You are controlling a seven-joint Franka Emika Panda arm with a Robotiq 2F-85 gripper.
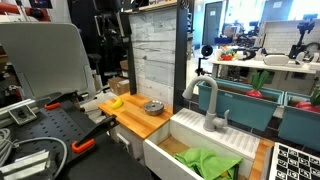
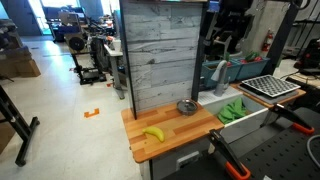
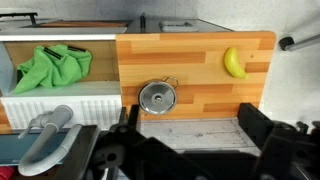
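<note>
High above the worktop, my gripper (image 1: pixel 112 38) stands open; in the wrist view its dark fingers (image 3: pixel 133 116) are spread wide with nothing held between them. On the wooden board (image 3: pixel 202 48) lie a yellow banana (image 3: pixel 235 62) and a round, shallow metal pot or lid (image 3: pixel 158 97) with a small handle. Beside the board, a green cloth (image 1: pixel 207 162) is crumpled inside the white sink (image 1: pixel 165 165). Exterior view 2 also shows the banana (image 2: pixel 153 132) near the board's outer end and the metal piece (image 2: pixel 187 106) closer to the sink.
A grey faucet (image 1: pixel 212 100) rises at the sink's edge. Behind the board stands a grey plank wall (image 1: pixel 153 65). A dish rack (image 1: pixel 294 163) sits beyond the sink, and blue-green bins (image 1: pixel 245 103) line the back. Bare wood separates banana and metal piece.
</note>
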